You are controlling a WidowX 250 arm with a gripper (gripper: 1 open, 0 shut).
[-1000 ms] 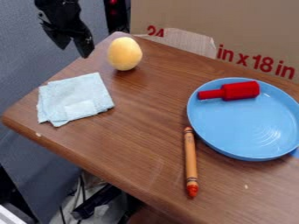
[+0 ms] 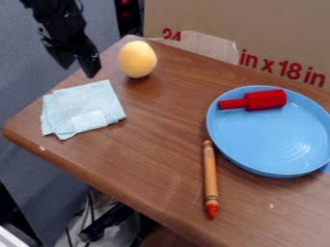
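Note:
My black gripper (image 2: 73, 60) hangs at the upper left, above the table's left edge, left of a yellow rounded object (image 2: 138, 59) and above a folded light-blue cloth (image 2: 81, 110). Its fingers point down; nothing shows between them. A blue plate (image 2: 268, 142) on the right holds a red object with a handle (image 2: 264, 99), lying on its side. An orange crayon (image 2: 210, 179) lies left of the plate.
The wooden table (image 2: 149, 159) is clear in its middle and front. A cardboard box (image 2: 245, 39) stands along the back. Beyond the table's left edge is a grey surface with cables below.
My gripper has moved slightly down over the last second. The objects on the table have not moved.

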